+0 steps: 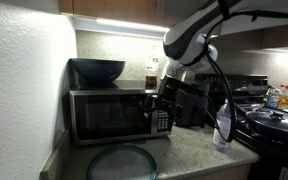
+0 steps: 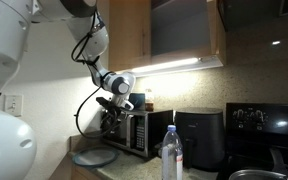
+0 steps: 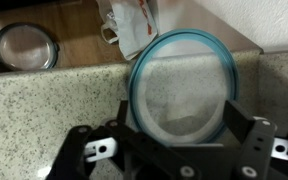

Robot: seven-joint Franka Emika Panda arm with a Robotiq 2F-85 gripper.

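Observation:
A round clear lid or dish with a blue rim [image 3: 137, 76] lies flat by the counter's front edge, largely below my gripper in the wrist view. The fingers stand wide apart, open, with nothing gripped between them. Behind the lid [image 1: 121, 163] is the microwave [image 1: 109, 117], its door shut. My gripper [image 1: 156, 102] hangs before the microwave's right side and partly covers the control panel. On top of the microwave sit a dark green bowl [image 1: 99, 70] and a bottle of brown liquid [image 1: 152, 70].
To the right, a clear plastic bottle [image 1: 223, 126] stands upright on the counter [image 1: 189, 152]. A black appliance [image 2: 200, 133] is at the back, and a covered pan [image 1: 274, 122] rests on the stove. The white wall [image 1: 19, 90] bounds the left side.

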